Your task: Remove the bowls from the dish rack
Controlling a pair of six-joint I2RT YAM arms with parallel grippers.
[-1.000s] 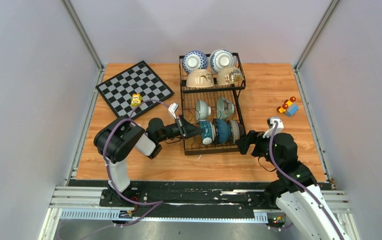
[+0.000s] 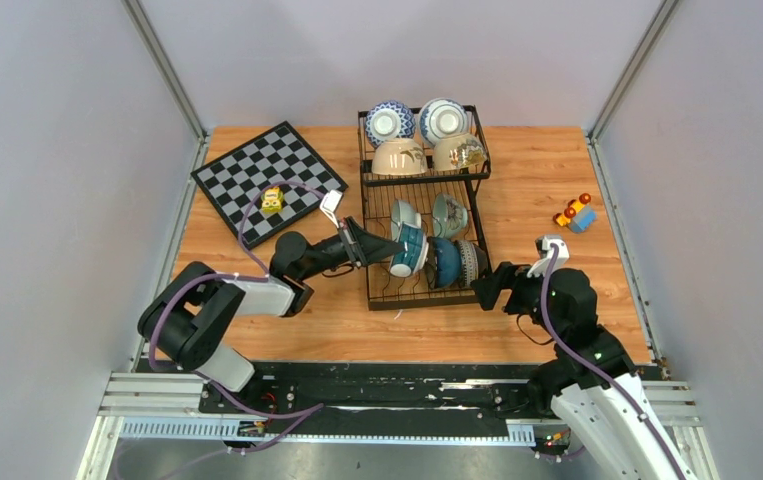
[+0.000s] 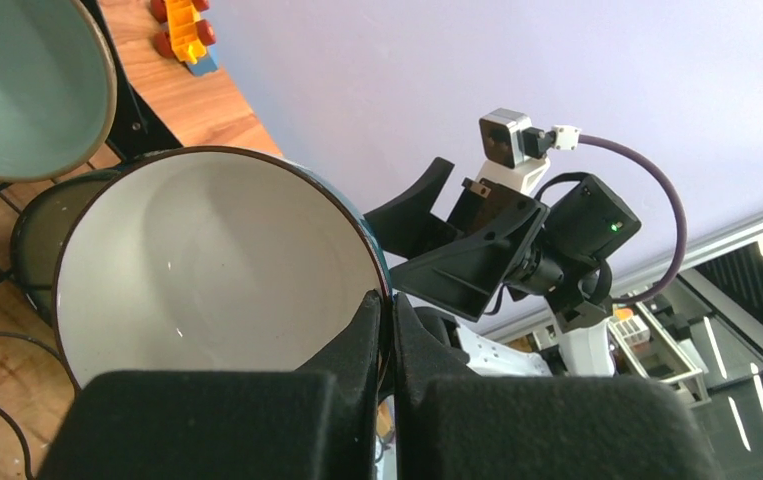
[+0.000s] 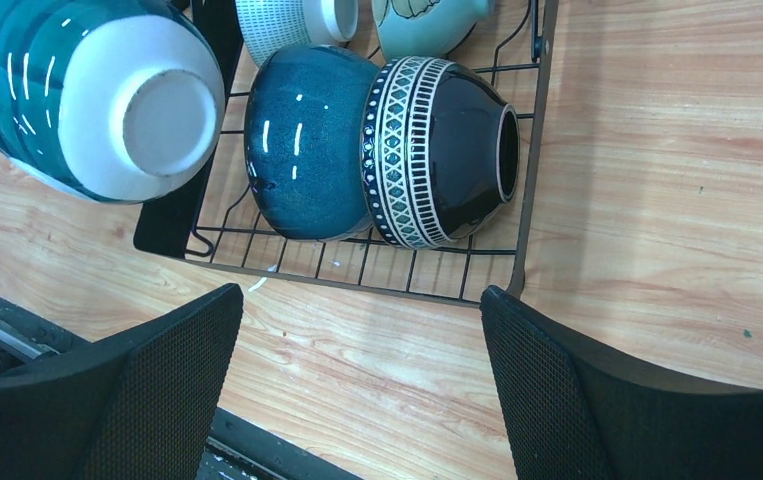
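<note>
A teal-and-white bowl (image 2: 406, 252) hangs tilted at the lower rack's left, my left gripper shut on its rim. Beside it in the dish rack (image 2: 425, 304) stand a blue bowl (image 4: 307, 140) and a black patterned bowl (image 4: 442, 155). Behind are a white bowl (image 2: 401, 215) and a pale green bowl (image 2: 448, 216). The upper tier holds several bowls (image 2: 399, 157). My right gripper is open, nothing between its fingers, at the rack's front right.
A chessboard (image 2: 257, 170) with a yellow toy car (image 2: 272, 200) lies left of the rack. Toy blocks (image 2: 579, 214) sit at the right. The table front is clear.
My left gripper and wrist have shifted, lifting the teal bowl up and slightly left out of its place. The right arm looks still.
</note>
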